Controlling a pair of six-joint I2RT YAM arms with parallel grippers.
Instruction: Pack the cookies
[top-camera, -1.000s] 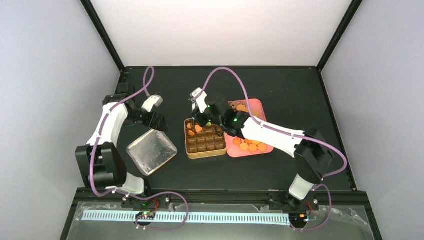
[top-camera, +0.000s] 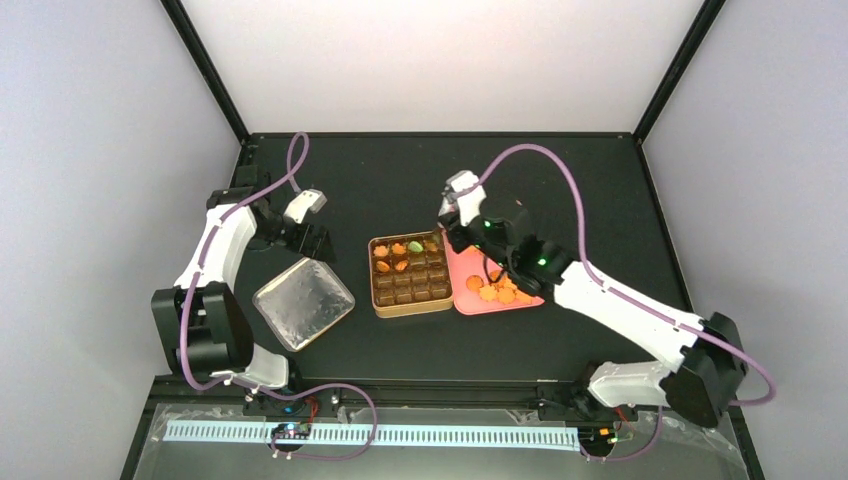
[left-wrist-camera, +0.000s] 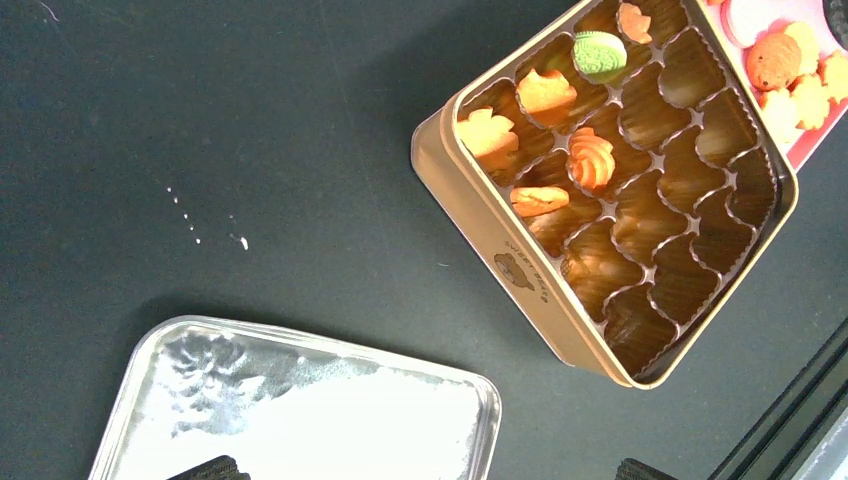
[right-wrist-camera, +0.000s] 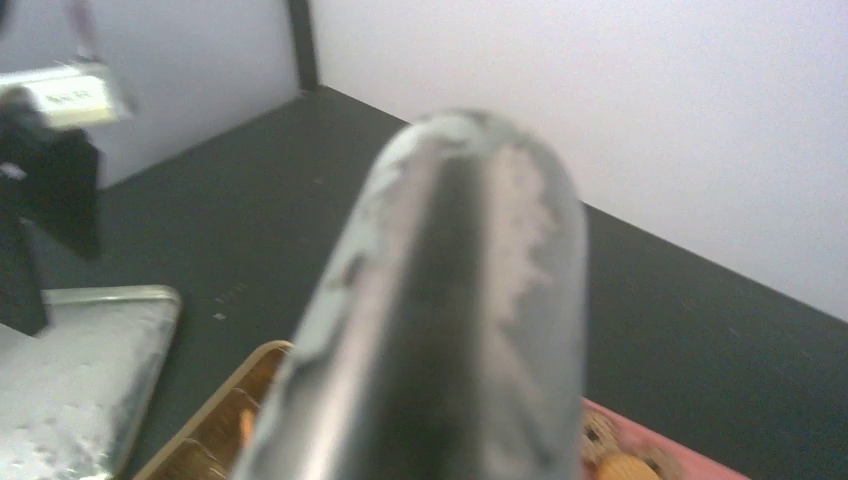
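A gold tin (top-camera: 410, 300) with a compartment insert (left-wrist-camera: 680, 160) holds orange cookies (left-wrist-camera: 590, 160) and a green one (left-wrist-camera: 600, 52) in its upper slots; many lower slots are empty. Right of it a pink tray (top-camera: 520, 300) holds more cookies (left-wrist-camera: 775, 60), partly under the right arm. My left gripper (top-camera: 310, 242) stands open above the metal tray's back edge, nothing between its fingers. My right gripper (top-camera: 455, 225) is raised above where tin and pink tray meet; its fingertips are hard to make out, and the blurred metal tongs it holds fill the middle of the right wrist view, with no cookie visible on them.
A silver tray (top-camera: 305, 310) lies left of the tin. The dark table is clear behind the tin and along the front. Walls enclose the left, back and right; purple cables arch over both arms.
My right gripper has moved right from over the tin's upper slots, uncovering cookies there; the right arm has swung rightward. The left arm is unchanged.
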